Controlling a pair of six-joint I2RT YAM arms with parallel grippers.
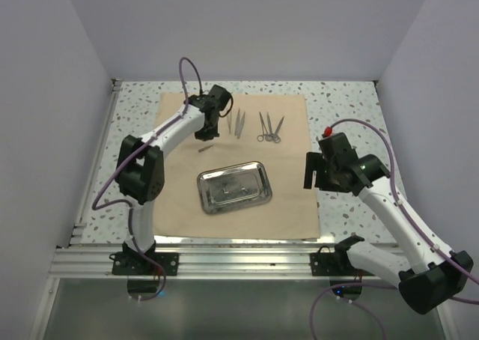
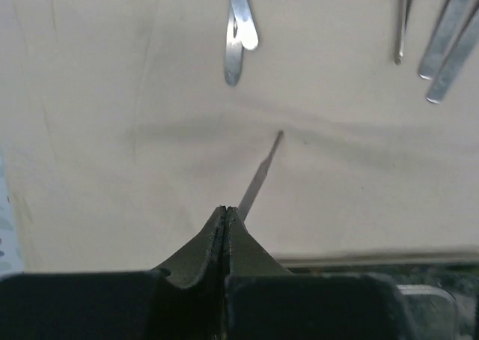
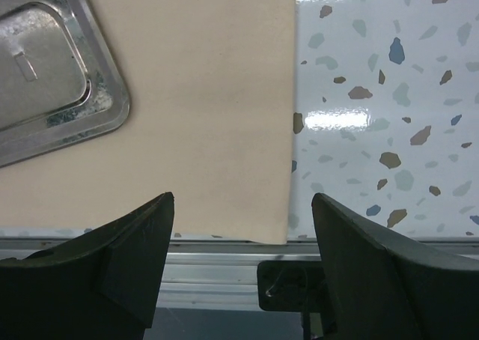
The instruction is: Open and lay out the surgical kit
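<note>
Low over the left part of the cloth, my left gripper (image 1: 207,137) is shut on nothing, just above a thin metal instrument (image 2: 258,181). Its slim tip points away from the fingers, while its other end disappears behind the fingertips. Ahead on the cloth (image 1: 288,198) lie two flat handles (image 2: 233,55), crossing one another. Further right are slender tweezers-like tools (image 1: 239,123) and several scissors-like tools (image 1: 270,128). The metal tray (image 1: 203,198) sits at the cloth's centre with nothing (image 1: 243,191) inside. My right gripper hangs open and empty near the cloth's right edge.
Speckled tabletop (image 1: 352,100) is bare to the right of the cloth. A metal rail (image 1: 247,254) runs along the front edge. Cloth around the tray is free, and a purple cable (image 1: 120,168) trails along the left arm.
</note>
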